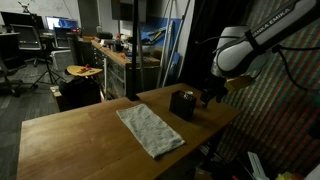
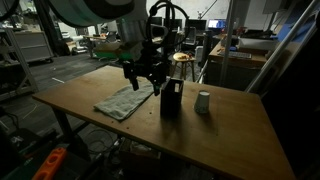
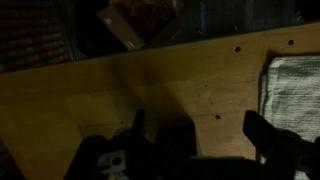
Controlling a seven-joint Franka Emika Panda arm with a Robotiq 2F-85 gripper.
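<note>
A grey cloth [image 1: 150, 130] lies flat on the wooden table; the wrist view has part of this cloth [image 3: 292, 95] at its right edge. To its side stands a black box-like holder [image 2: 171, 103], upright, with a pale cup [image 2: 202, 102] close by. In the wrist view a dark shape, seemingly the holder [image 3: 178, 138], shows low between the spread fingers. My gripper is open and points down, holding nothing. From outside, the gripper [image 2: 143, 84] hangs above the table near the holder, apart from the cloth.
Much of the wooden tabletop [image 1: 70, 140] is bare. Beyond the table's edge, the wrist view has an open cardboard box [image 3: 125, 25] lower down. A metal stand [image 1: 135, 50] rises behind the table.
</note>
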